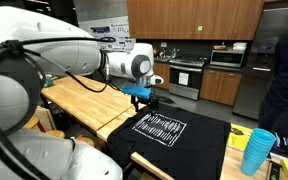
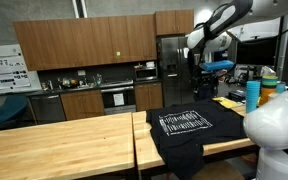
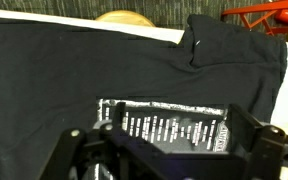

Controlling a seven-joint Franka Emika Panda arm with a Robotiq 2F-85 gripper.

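A black T-shirt [image 1: 199,145] with a white printed block on its chest lies spread over the table. In exterior view 2 the shirt [image 2: 179,148] drapes over the table's front edge. One sleeve [image 3: 239,45] looks folded or bunched at the upper right of the wrist view. My gripper [image 1: 139,101] hangs above the shirt. In the wrist view its fingers [image 3: 242,124] stand wide apart over the print, with nothing between them. Part of the print is hidden behind the gripper.
Blue cups [image 1: 257,150] stand stacked at the table's right side, near a yellow item [image 1: 240,136]. A long wooden table [image 2: 59,145] extends clear to the left. A red frame [image 3: 259,14] and a round wooden seat [image 3: 126,17] lie beyond the shirt's edge.
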